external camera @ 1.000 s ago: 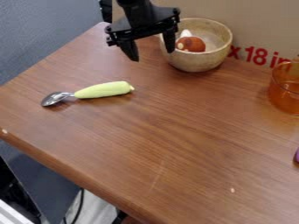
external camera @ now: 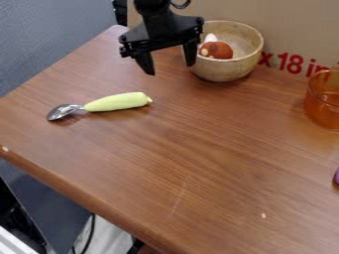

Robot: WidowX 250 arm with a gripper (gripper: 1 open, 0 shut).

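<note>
My gripper (external camera: 169, 63) hangs at the top centre of the camera view, open, its black fingers spread with nothing seen between them. Its right finger is at the rim of a wooden bowl (external camera: 225, 67), which holds a reddish-brown round item (external camera: 220, 50) and something white. Lower left of the gripper, a metal spoon with a pale yellow-green long handle (external camera: 119, 101) lies on the wooden table (external camera: 172, 179).
An orange translucent container (external camera: 322, 99) stands at the right edge. A purple item (external camera: 335, 177) peeks in at the right. A cardboard backdrop stands behind the bowl. The table's middle and front are clear.
The gripper has shifted very slightly left and down. The objects on the table have not visibly moved.
</note>
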